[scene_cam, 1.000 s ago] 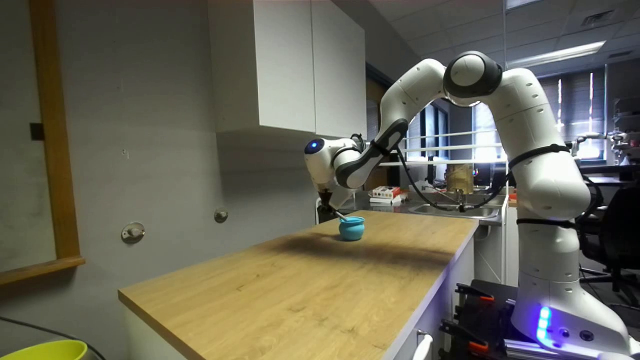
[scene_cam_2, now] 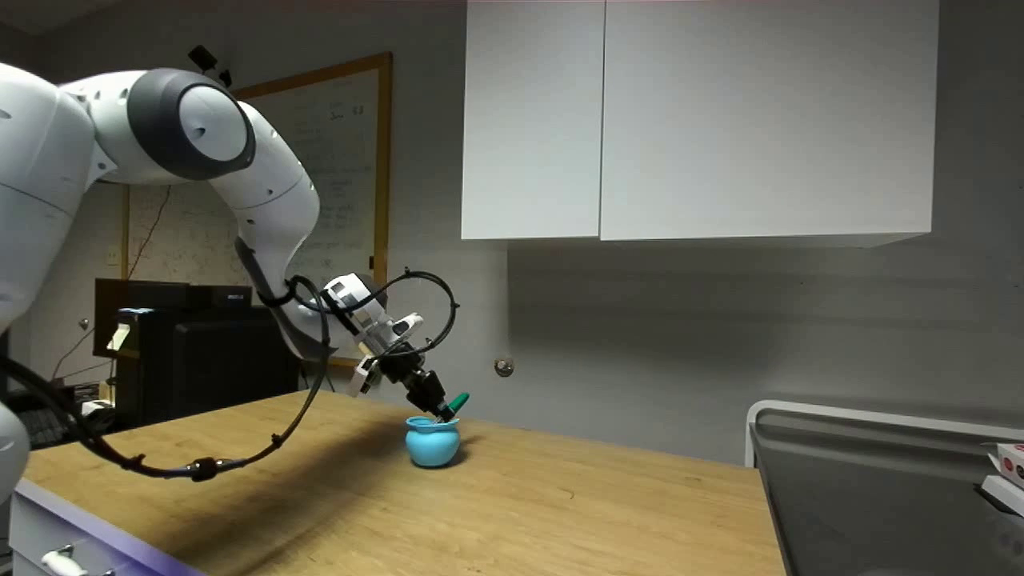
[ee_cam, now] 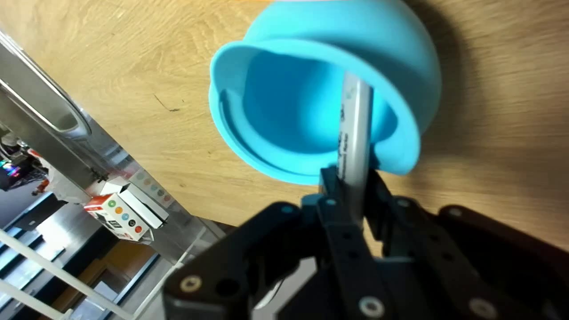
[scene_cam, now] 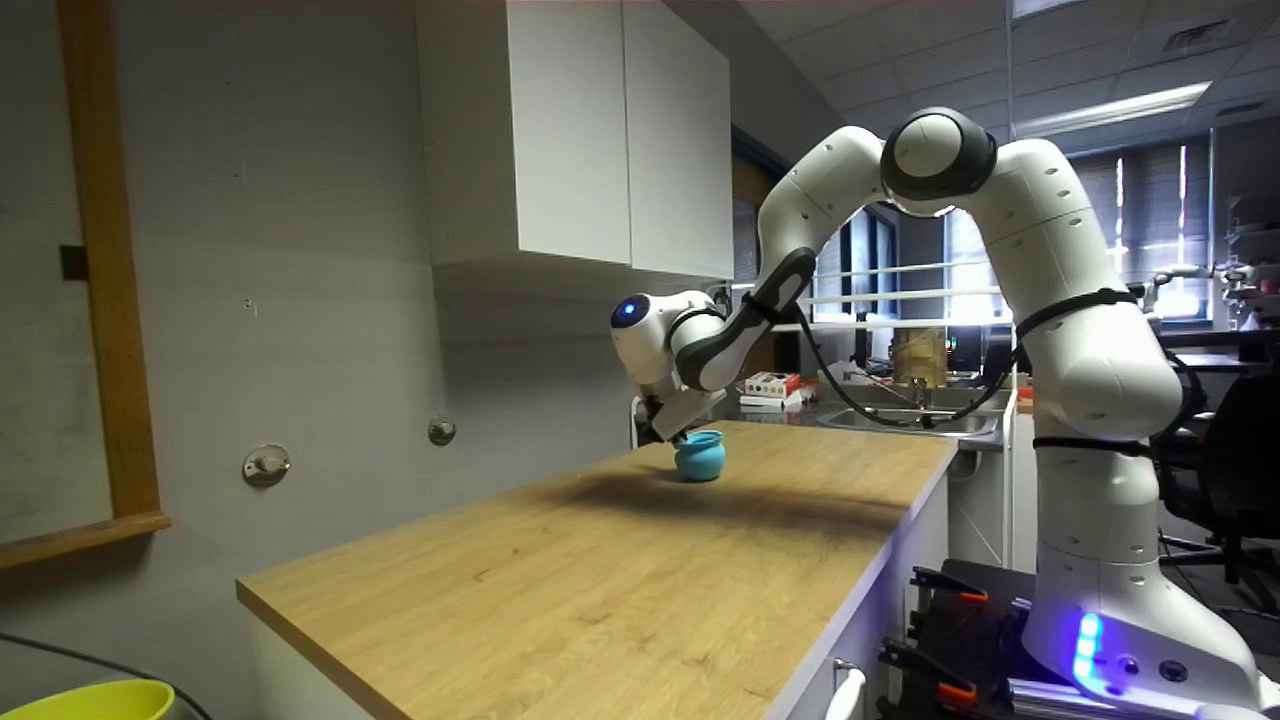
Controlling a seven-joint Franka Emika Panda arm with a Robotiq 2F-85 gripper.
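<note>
A light-blue pot (ee_cam: pixel 298 106) with a wide flared rim stands on the wooden counter; exterior view 2 also shows this pot (scene_cam_2: pixel 433 442). A white marker (ee_cam: pixel 354 128) slants over the rim, its far end inside the pot's mouth. My gripper is shut on the marker, with the fingertips right at the near rim; whether they touch it I cannot tell. From the other side, a green marker end (scene_cam_2: pixel 458 403) pokes up past the gripper (scene_cam_2: pixel 444 414). In exterior view 1 the pot (scene_cam: pixel 699 457) partly hides the fingertips.
Bare wooden countertop (scene_cam: pixel 576 564) stretches around the pot, with the wall close behind. A white cabinet (scene_cam_2: pixel 701 125) hangs above. Past the counter's end lie a small box (ee_cam: pixel 118 216) and a sink (scene_cam: pixel 912 420).
The gripper has come down and in to the pot's rim. The marker length that showed between gripper and pot in exterior view 1 is now hidden there. The pot has barely shifted.
</note>
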